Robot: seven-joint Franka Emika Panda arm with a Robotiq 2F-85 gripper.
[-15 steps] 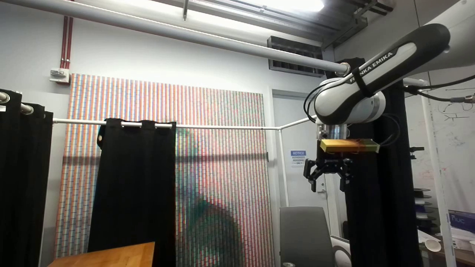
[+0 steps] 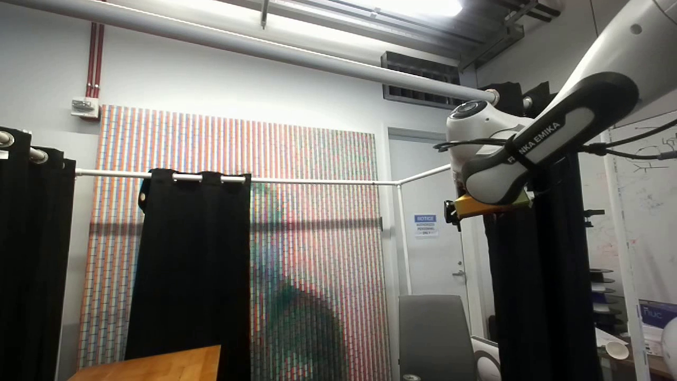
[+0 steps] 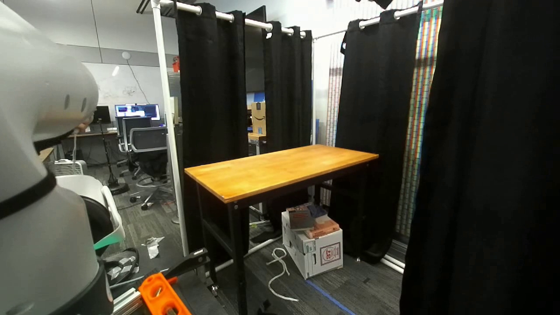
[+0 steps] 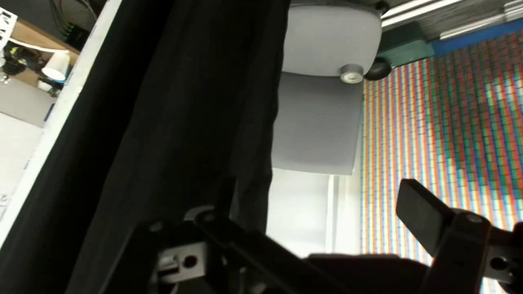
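My gripper stands open in the wrist view, with a wide empty gap between its two black fingers. The right finger's pad shows clearly against the striped panel, while the left finger is hard to make out before the black curtain [image 4: 196, 112]. In exterior view 1 the arm [image 2: 539, 146] reaches in from the upper right, and its forearm and the yellow-orange block [image 2: 485, 206] on the wrist mostly hide the gripper. Exterior view 2 shows the white arm's near part [image 3: 47, 157] at the left edge, and a bit of the black gripper at the top edge. The wooden table's top [image 3: 283, 168] is bare.
Black curtains [image 3: 212, 120] hang from white poles around the table. A white box [image 3: 320, 252] with books on it sits beneath it, near a white rope [image 3: 275, 273] on the floor. A grey chair [image 2: 435, 336] stands below the arm in exterior view 1.
The arm's wrist has tilted and turned. A second ago the open gripper pointed down in plain view in exterior view 1; now it is higher, swung away and mostly hidden.
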